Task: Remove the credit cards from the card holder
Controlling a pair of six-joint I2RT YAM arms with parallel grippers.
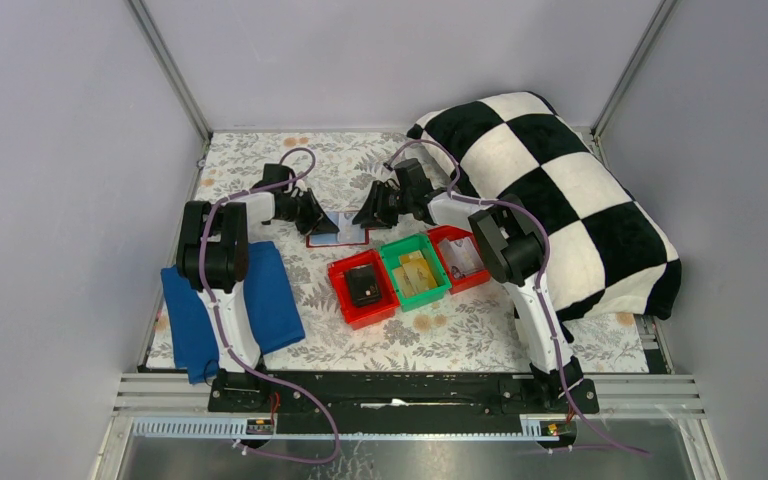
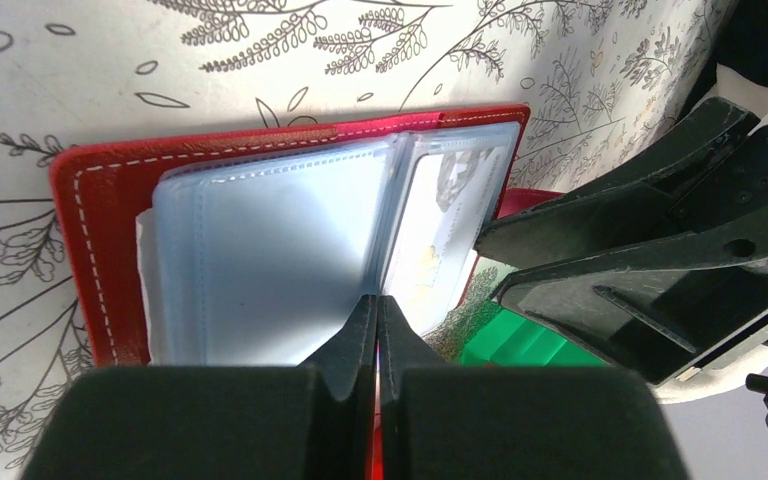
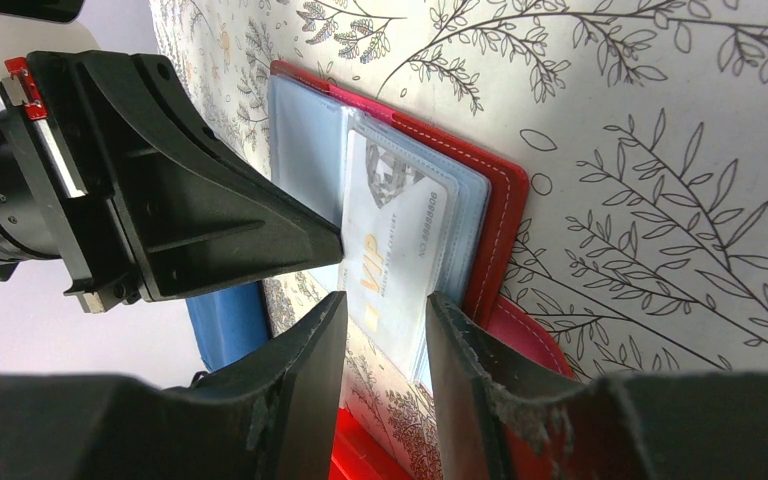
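Note:
The red card holder [image 2: 100, 240] lies spread open on the table, with clear plastic sleeves [image 2: 270, 240] on both halves. A white VIP card [image 3: 393, 235] sits in the right-hand sleeve. My left gripper is shut with nothing between its fingers; its tips meet over the holder's middle, beside the card's near left edge, and the card lies outside them. From the right, my right gripper stands open over the card half, its fingers [image 3: 310, 365] apart on either side of the card's lower part. Whether they touch the sleeve I cannot tell.
In front of the holder stand a red bin with a black item [image 1: 364, 286], a green bin [image 1: 397, 262] with yellowish items, and another red bin [image 1: 468, 282]. A blue cloth [image 1: 272, 300] lies front left, a checkered cushion [image 1: 570, 210] at right. Both grippers are close together.

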